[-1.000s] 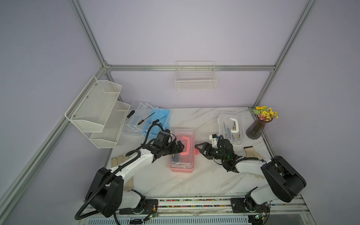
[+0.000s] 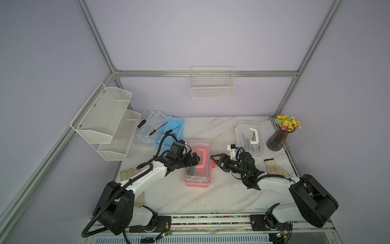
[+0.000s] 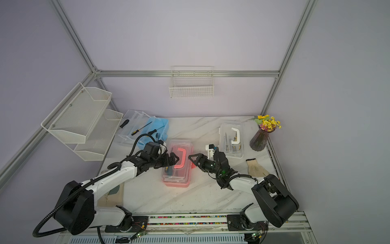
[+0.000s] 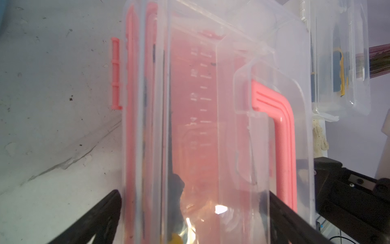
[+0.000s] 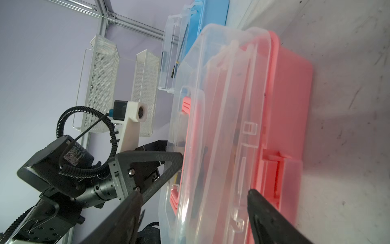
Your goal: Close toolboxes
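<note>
The pink toolbox has its clear lid lying over it. My left gripper is on top of it, its open fingers straddling part of the lid in the left wrist view. My right gripper is just right of the pink box, fingers apart beside its latch side, where a pink latch hangs. A clear toolbox with white handle stands back right, lid down. The blue toolbox at back left has its clear lid raised open, screwdrivers inside.
A vase of flowers stands at the right edge. Work gloves lie at both sides. A mesh shelf hangs on the left wall. The front middle of the table is clear.
The right arm's elbow has swung outward to the right; its gripper has shifted only slightly beside the pink box. The left arm has not visibly moved.
</note>
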